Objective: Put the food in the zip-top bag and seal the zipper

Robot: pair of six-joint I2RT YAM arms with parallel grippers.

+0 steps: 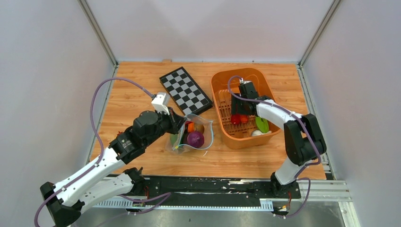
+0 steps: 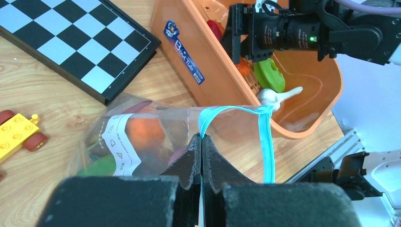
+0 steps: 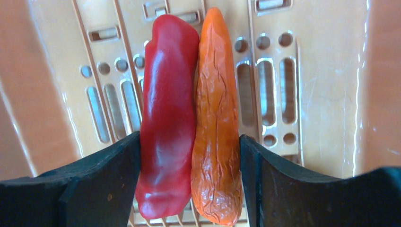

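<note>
The clear zip-top bag (image 1: 209, 142) rests on the table with its mouth open, a purple round food (image 1: 196, 139) and several other pieces inside. At its light-blue zip strip (image 2: 267, 151), my left gripper is shut on the rim. Inside the orange tub (image 1: 216, 90), my right gripper stands part open. Between its fingers lie a red pepper-like food (image 3: 169, 104) and a wrinkled orange carrot-like food (image 3: 215, 118), side by side. The fingers are close against their outer sides; a firm hold does not show.
A green food (image 2: 269, 75) and a white bulb (image 2: 273, 97) lie at the tub's near end. Behind the bag is a chessboard (image 1: 186, 90). A yellow toy brick vehicle (image 2: 16, 135) sits to the left. Bare table lies in front of bag and tub.
</note>
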